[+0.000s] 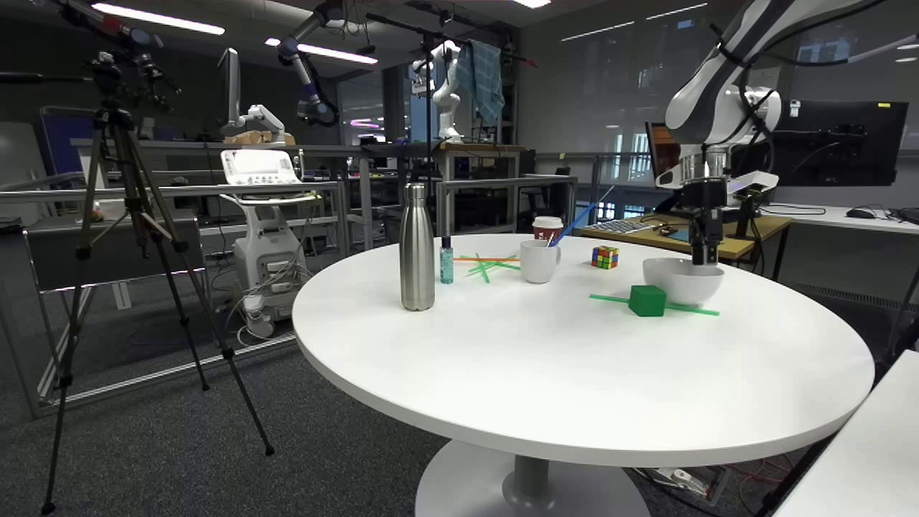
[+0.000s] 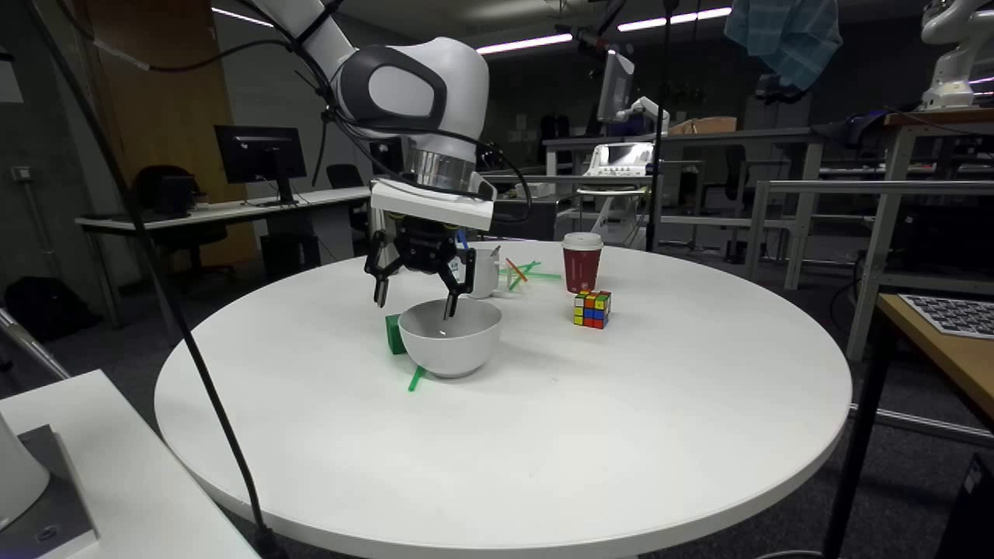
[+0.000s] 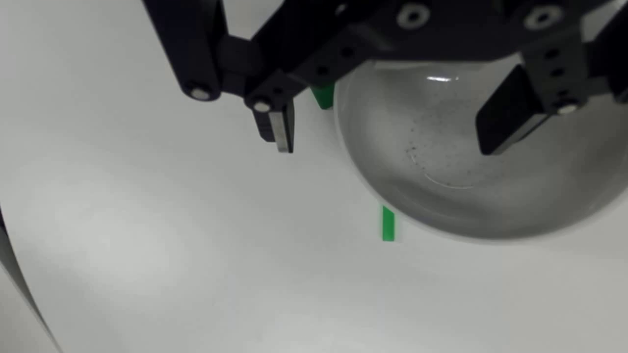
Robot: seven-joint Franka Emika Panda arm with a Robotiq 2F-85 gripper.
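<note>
A white bowl (image 1: 683, 280) stands upright on the round table, and the wrist view shows its inside (image 3: 447, 147) empty but for small specks. My gripper (image 2: 415, 303) is low at the bowl with its fingers wide open and nothing between them. In the wrist view one finger (image 3: 510, 114) is over the bowl's inside and the other finger (image 3: 282, 129) is outside its rim. Whether either finger touches the bowl, I cannot tell. Against the bowl's side, touching or nearly so, sits a green block (image 1: 647, 301). A green stick (image 3: 388, 224) passes partly under or behind the bowl.
A Rubik's cube (image 2: 592, 309), a red paper cup (image 2: 582, 262) and a white mug (image 1: 539, 263) with a blue stick stand farther off. Beyond are loose sticks (image 1: 487, 266), a small teal bottle (image 1: 446, 263) and a steel bottle (image 1: 418, 250). The near tabletop (image 2: 596, 438) is clear.
</note>
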